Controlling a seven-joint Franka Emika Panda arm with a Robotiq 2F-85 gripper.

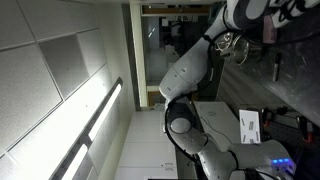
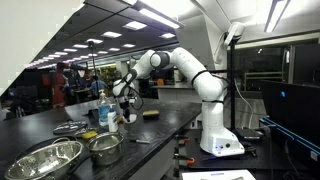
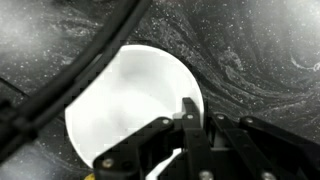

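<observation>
A white round bowl [image 3: 125,100] fills the left and middle of the wrist view, on a dark, speckled countertop [image 3: 265,70]. My gripper reaches over the bowl's right side, its fingertips at the right rim. The fingers look close together, and whether the rim is pinched between them does not show clearly. A dark cable crosses in front of the bowl's upper left. In exterior view 2 the arm [image 2: 200,85] stretches left over the counter, with its hand end low among the objects and too small to read.
A metal colander [image 2: 48,160] and a metal pot [image 2: 106,150] stand at the near left of the counter. A bottle [image 2: 103,110] stands behind the pot. Something yellow [image 2: 150,113] lies to the right of the hand, and the far right counter looks mostly clear.
</observation>
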